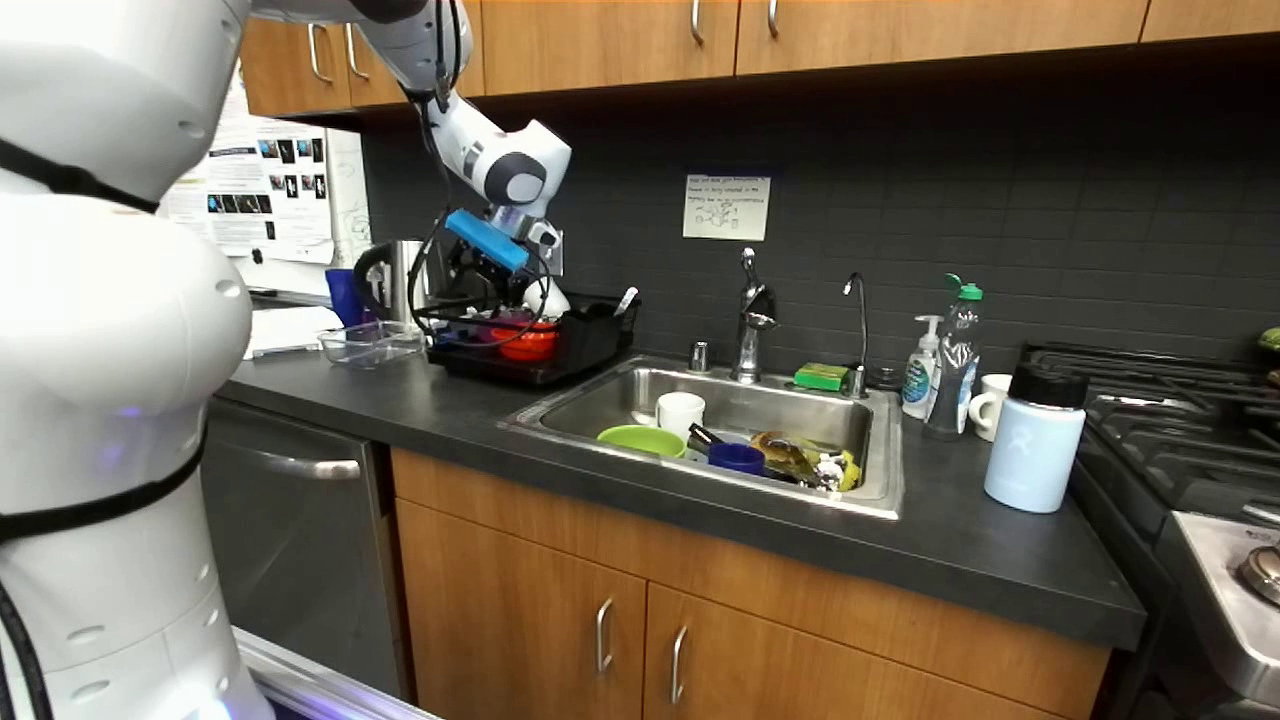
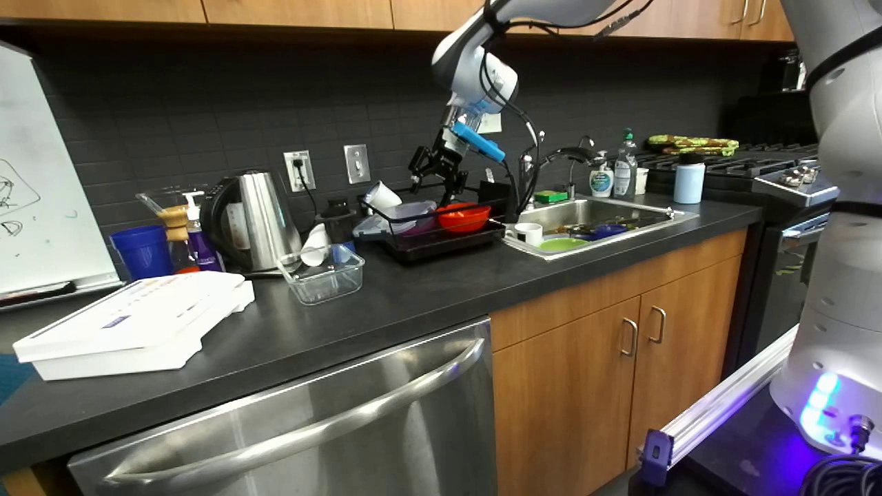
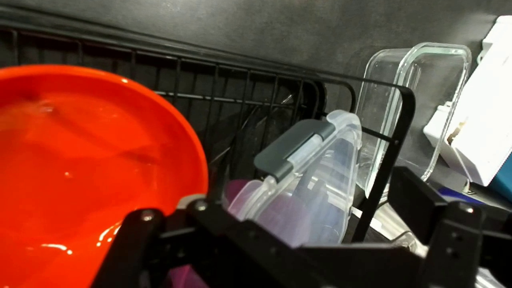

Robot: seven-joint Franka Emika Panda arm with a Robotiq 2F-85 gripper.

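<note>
My gripper is open above the dish rack, its two dark fingers spread wide along the bottom of the wrist view with nothing gripped. Between and beyond them a clear plastic lid (image 3: 331, 192) with a grey clip stands tilted in the rack. To its left lies an orange-red bowl (image 3: 86, 158), partly covered by one finger. Purple plastic shows behind the lid, mostly hidden. In the second exterior view the gripper (image 2: 430, 176) hangs over the black rack (image 2: 438, 246), near a white mug (image 2: 382, 197).
A clear glass container (image 2: 326, 277) rests on the counter beside the rack, with a steel kettle (image 2: 269, 216) behind it and a white box (image 2: 136, 318) farther left. Dishes lie in the sink (image 1: 576, 402) on the rack's other side. Cabinets (image 1: 600, 48) hang overhead.
</note>
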